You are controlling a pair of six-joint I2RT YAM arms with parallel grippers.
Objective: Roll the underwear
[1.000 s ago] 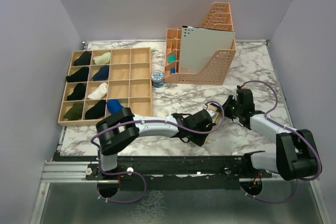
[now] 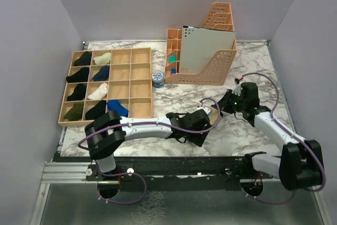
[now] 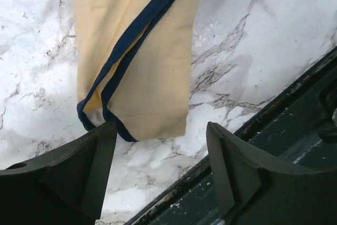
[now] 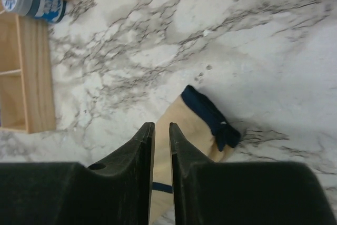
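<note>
The beige underwear with navy edging (image 3: 158, 93) lies flat, folded lengthwise on the marble table, mostly hidden under the arms in the top view. My left gripper is open just over its near end, nothing held between its fingers. In the right wrist view the other end (image 4: 184, 125) shows, with a navy band bent over at its corner. My right gripper hangs over that end, its fingertips a narrow gap apart; no cloth is visibly gripped.
A wooden organiser (image 2: 140, 88) of dark, white and blue bundles stands left, a blue tub (image 2: 158, 77) beside it. A peach file rack (image 2: 210, 69) stands behind. The table's front edge (image 3: 274, 109) is close to my left gripper.
My left arm has shifted slightly toward the front left. The right arm's fingertips have moved up and a little left.
</note>
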